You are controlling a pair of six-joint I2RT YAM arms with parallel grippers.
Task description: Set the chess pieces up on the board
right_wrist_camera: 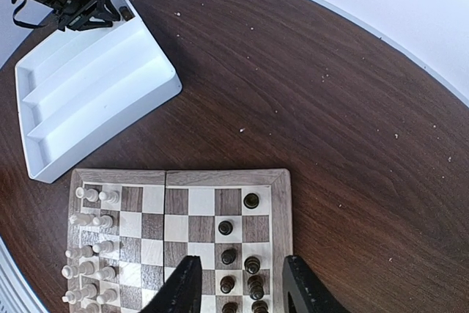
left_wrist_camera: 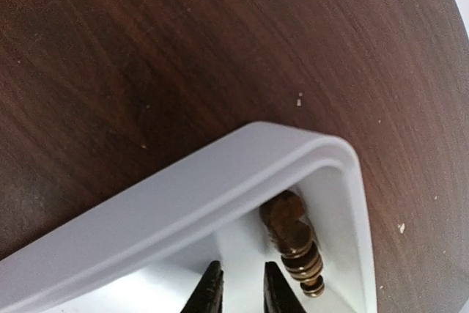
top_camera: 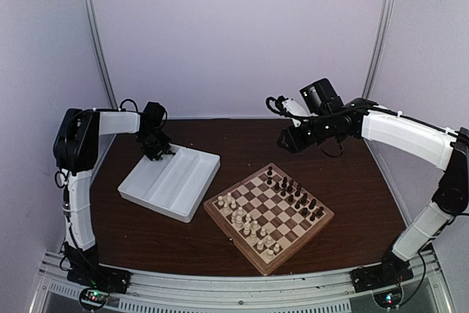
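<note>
A dark chess piece (left_wrist_camera: 289,229) lies on its side in the far corner of the white tray (top_camera: 154,192). My left gripper is over that corner, just left of the piece, fingers apart with nothing seen between them. The wooden chessboard (top_camera: 256,258) holds white pieces (right_wrist_camera: 103,247) along one side and dark pieces (right_wrist_camera: 229,256) along the other, standing upright. My right gripper hangs open above the table behind the board, its fingers apart and empty.
Bare dark table (top_camera: 220,137) lies behind the board and to its right. Pale walls (top_camera: 234,42) enclose the workspace at back and sides. The tray's other visible compartments look empty.
</note>
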